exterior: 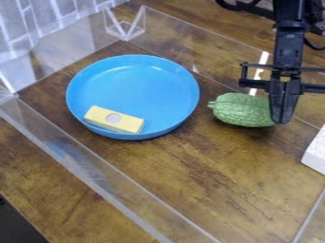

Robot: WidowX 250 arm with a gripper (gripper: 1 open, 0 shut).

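Note:
A green bumpy vegetable (240, 110) lies on the wooden table just right of a blue plate (133, 79). On the plate's lower left rests a pale yellow block (114, 119) with a round mark. My black gripper (279, 111) is over the right end of the vegetable, its fingers close together. It looks shut, and I cannot see anything held between the fingers.
Clear plastic walls surround the table area. A white object (317, 158) sits at the right edge, and a white strip (259, 67) lies behind the vegetable. The front of the table (146, 185) is bare.

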